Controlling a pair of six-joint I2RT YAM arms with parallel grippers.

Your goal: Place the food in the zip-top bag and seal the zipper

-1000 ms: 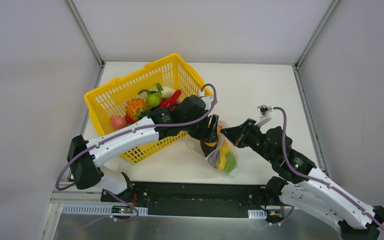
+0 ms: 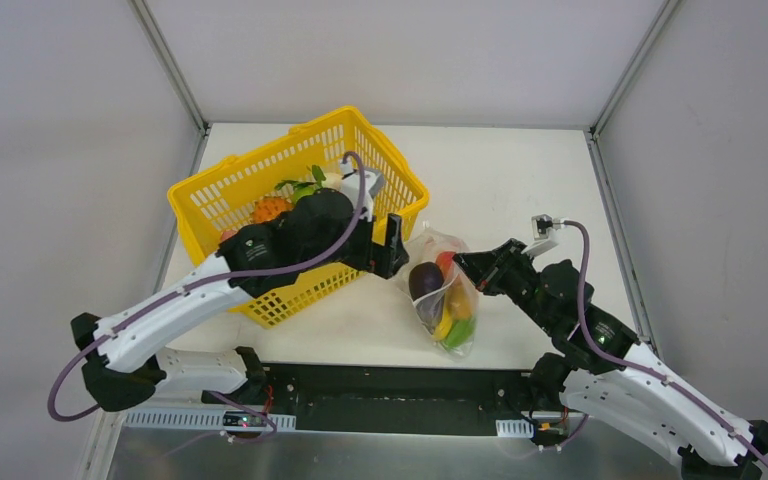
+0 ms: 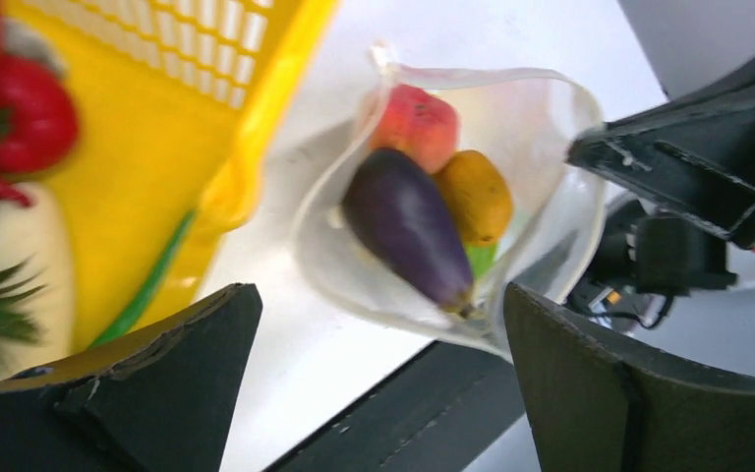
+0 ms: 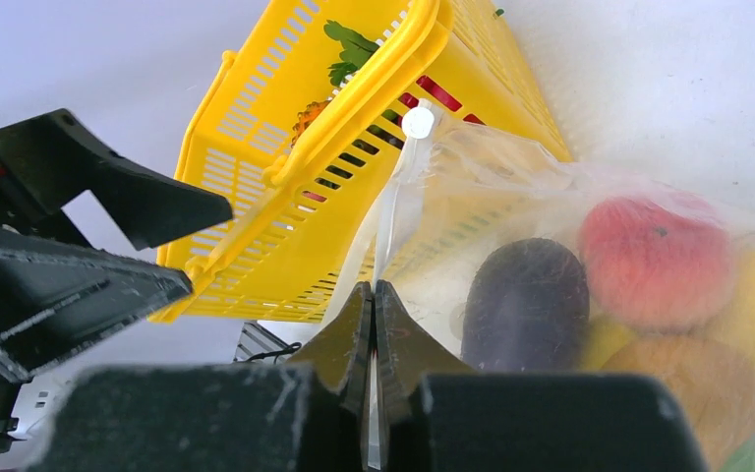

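Note:
The clear zip top bag (image 2: 459,345) stands on the table with its mouth gaping. Inside it lie an eggplant (image 3: 408,225), a red peach-like fruit (image 3: 421,126), an orange-brown fruit (image 3: 477,197), and yellow and green pieces lower down. My right gripper is shut on the bag's rim, close to the white zipper slider (image 4: 418,122). My left gripper (image 2: 392,247) is open and empty, hanging to the left of the bag near the basket's edge; in its wrist view the bag's mouth lies beyond the fingers (image 3: 575,369).
At the left, the yellow basket (image 2: 400,165) holds more food, including a pineapple (image 2: 271,208) and greens; my left arm covers part of it. Bare table (image 2: 530,170) lies behind and right of the bag.
My left gripper was over the bag; it is now farther left, open. The right gripper shifted slightly right, keeping the rim.

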